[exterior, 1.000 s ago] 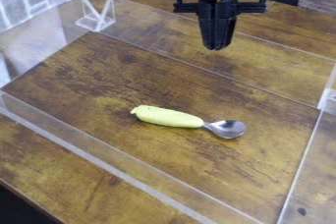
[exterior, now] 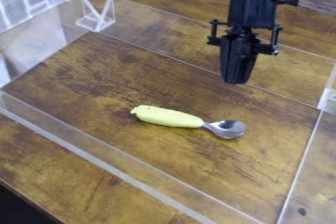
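Note:
A spoon with a pale yellow-green handle (exterior: 168, 116) and a silver bowl (exterior: 226, 128) lies in the middle of the wooden surface, handle to the left. The black gripper (exterior: 238, 73) hangs above and behind the spoon's bowl end, pointing down, shut, with nothing visible between its fingers. It is apart from the spoon.
A clear plastic-walled enclosure (exterior: 79, 141) surrounds the spoon on the wood table. A small clear bracket (exterior: 96, 14) sits at the back left. The wood around the spoon is bare.
The gripper has moved down and to the right, toward the spoon, and has turned somewhat. The spoon has not moved.

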